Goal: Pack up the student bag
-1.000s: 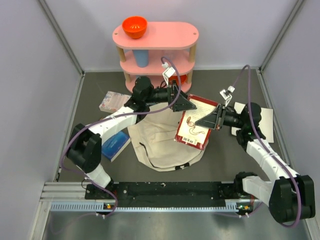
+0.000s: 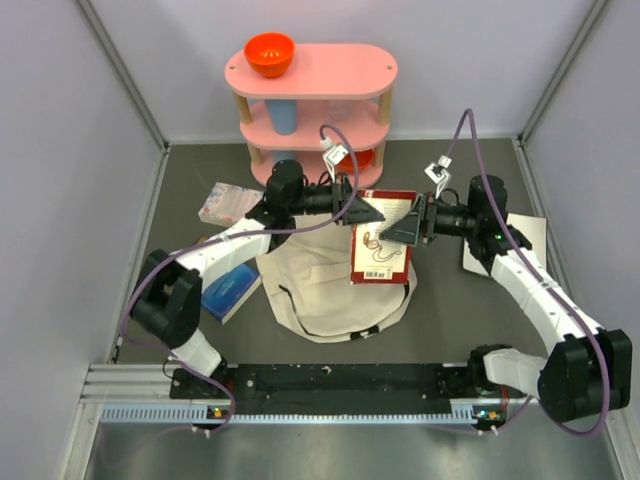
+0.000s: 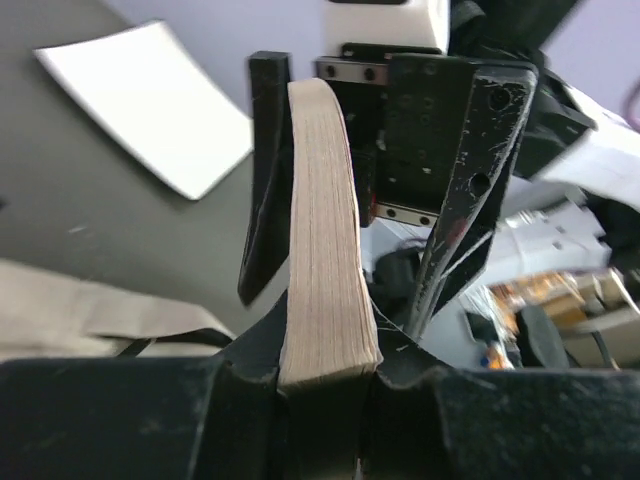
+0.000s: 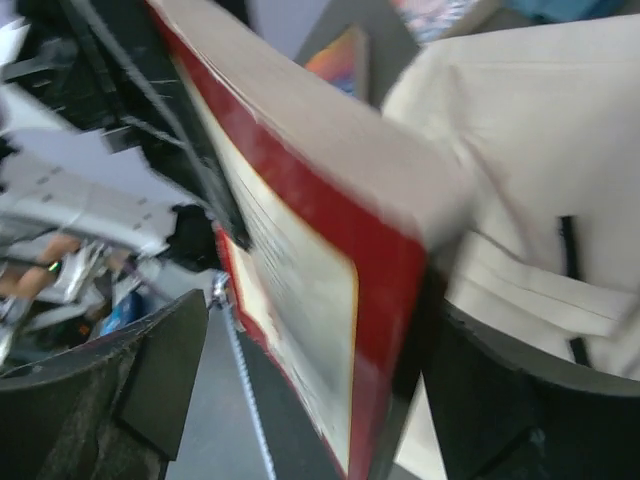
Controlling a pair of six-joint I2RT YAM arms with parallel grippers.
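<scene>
The red-bordered book (image 2: 380, 262) hangs above the cream bag (image 2: 318, 300), its printed cover facing the top camera. My left gripper (image 2: 371, 212) is shut on the book's left side; in the left wrist view its page edge (image 3: 328, 250) runs up from between the pads. From the right my right gripper (image 2: 398, 233) straddles the book, its fingers (image 3: 470, 190) spread and standing clear of the cover on one side. The right wrist view, though blurred, has the red border (image 4: 385, 290) slanting between the parted fingers. Underneath, the bag lies flat, partly covered by the book.
Left of the bag lie a blue book (image 2: 230, 290) and a floral-covered book (image 2: 229, 203). A white flat item (image 2: 530, 240) rests at the right, partly behind the right arm. At the back stands a pink shelf (image 2: 345, 70) with an orange bowl (image 2: 270, 52).
The book has swung from tilted to nearly straight. The right arm has shifted slightly left.
</scene>
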